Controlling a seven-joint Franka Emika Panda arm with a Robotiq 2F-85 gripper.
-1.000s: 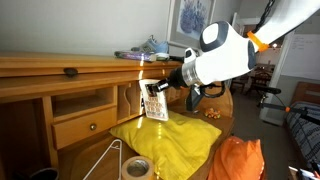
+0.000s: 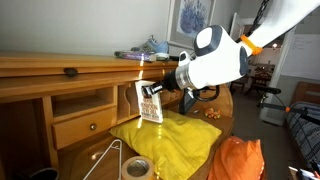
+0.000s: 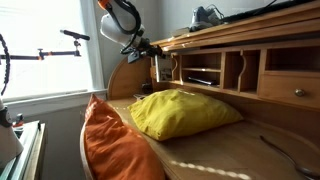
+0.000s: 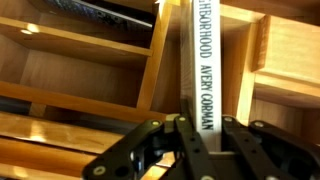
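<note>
A white book hangs in the air above the yellow cloth, with my gripper shut on its upper part. In the wrist view the book's spine shows printed lettering and runs down between the fingers of my gripper. Exterior view 2 shows the book upright in front of the desk's cubbies, apart from the cloth below it.
An orange cloth lies to the right of the yellow one. A roll of tape and a bent metal rod rest on the desk at the front. The cubbies' wooden dividers stand close by.
The book and gripper have shifted slightly left in exterior view 1, and the book hangs a little differently. The cloths and desk items have stayed put.
</note>
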